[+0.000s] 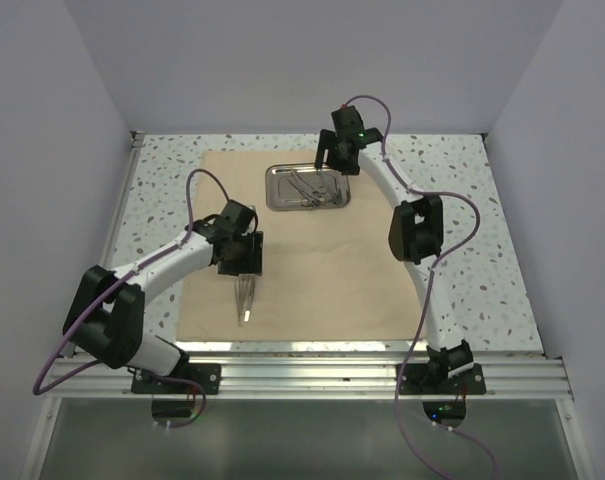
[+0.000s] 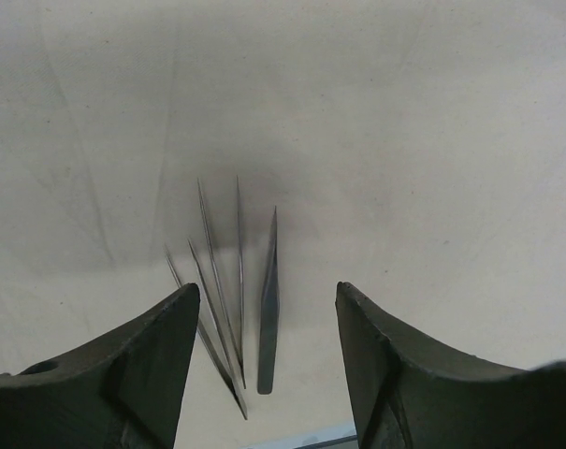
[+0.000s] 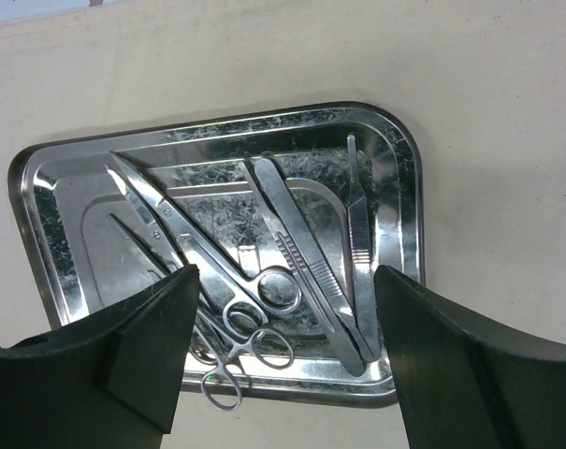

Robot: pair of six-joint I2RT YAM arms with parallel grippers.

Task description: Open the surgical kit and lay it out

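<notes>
Two slim forked metal instruments, likely tweezers, and a single dark flat instrument lie side by side on the beige cloth. My left gripper is open above them, nothing held. In the top view, the left gripper covers their upper ends. The silver tray still holds ring-handled scissor-like tools on its left and slim flat handles toward its right. Over the tray's right part hangs my right gripper, fingers parted and empty, the handles appearing between its fingers.
Beige cloth spreads over the speckled table; its centre and right are bare. The tray stands at the back. The two arms are well apart.
</notes>
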